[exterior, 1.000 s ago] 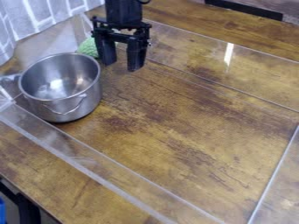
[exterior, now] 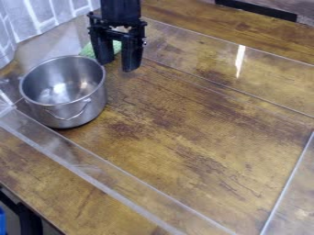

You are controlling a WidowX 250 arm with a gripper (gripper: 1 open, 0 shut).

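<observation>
My black gripper (exterior: 119,57) hangs at the top of the camera view, just behind and right of a steel pot (exterior: 64,90), with its two fingers apart and nothing clear between them. A pale green item (exterior: 91,50), too small to make out, lies behind the gripper's left side, partly hidden by it.
The wooden table (exterior: 196,128) is clear to the right of the pot and in front of it. Clear panels border the work area. A crumpled light cloth or foil (exterior: 31,23) stands at the back left.
The gripper has shifted slightly to the left and up, nearer the green item. The pot has not visibly moved.
</observation>
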